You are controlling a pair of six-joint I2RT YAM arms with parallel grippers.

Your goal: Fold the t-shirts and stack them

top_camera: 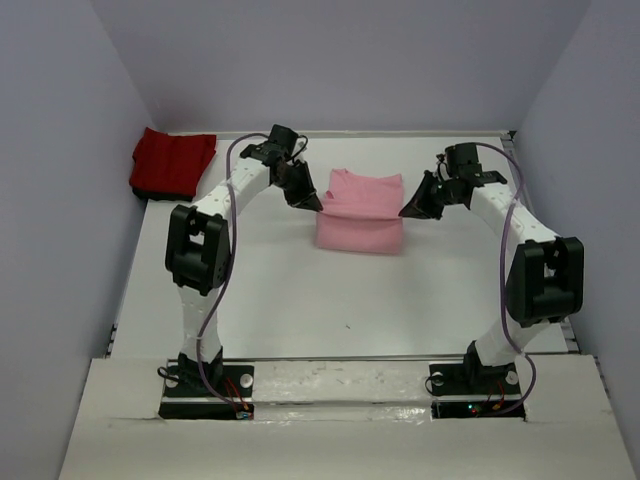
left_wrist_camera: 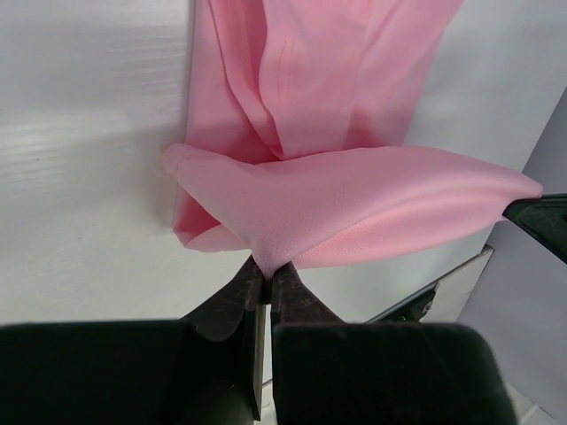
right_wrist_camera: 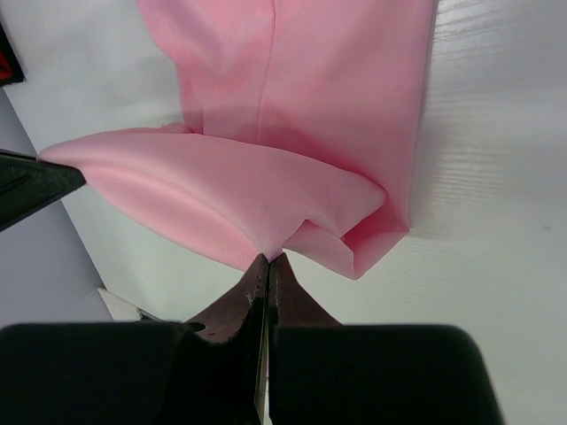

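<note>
A pink t-shirt [top_camera: 360, 232] lies near the middle of the table, its lower part lifted in a fold across the rest. My left gripper [top_camera: 318, 208] is shut on one corner of that fold, as the left wrist view [left_wrist_camera: 266, 279] also shows. At the other corner my right gripper [top_camera: 402, 213] is shut on the cloth [right_wrist_camera: 213, 186], pinched at its fingertips in the right wrist view. The raised edge is stretched between the two grippers, over the upper layer of the shirt.
A folded red cloth pile [top_camera: 170, 163] with a dark lower edge sits at the back left of the white table [top_camera: 330, 300]. The front of the table and both sides are clear apart from my arms.
</note>
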